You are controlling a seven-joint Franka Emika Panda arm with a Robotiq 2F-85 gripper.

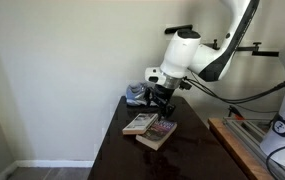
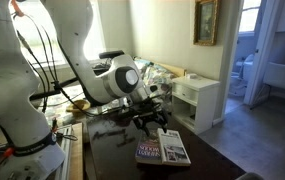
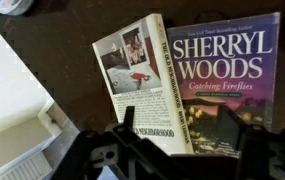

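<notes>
Two books lie side by side on the dark table. The pale book (image 1: 139,124) shows a white cover with photos in the wrist view; the purple paperback (image 3: 222,75) there reads "Sherryl Woods, Catching Fireflies". Beside the pale book (image 2: 173,147) in exterior view 2 is the same paperback (image 2: 148,152). My gripper is over the books, its dark fingertips apart, with nothing seen held between them. From the side, the gripper (image 1: 164,107) hangs close above the far end of the paperback; whether it touches cannot be told.
At the table's far end lies a grey-blue bundle (image 1: 137,94). A white cabinet (image 2: 197,100) stands beyond the table. The near part of the dark tabletop (image 1: 117,160) is bare.
</notes>
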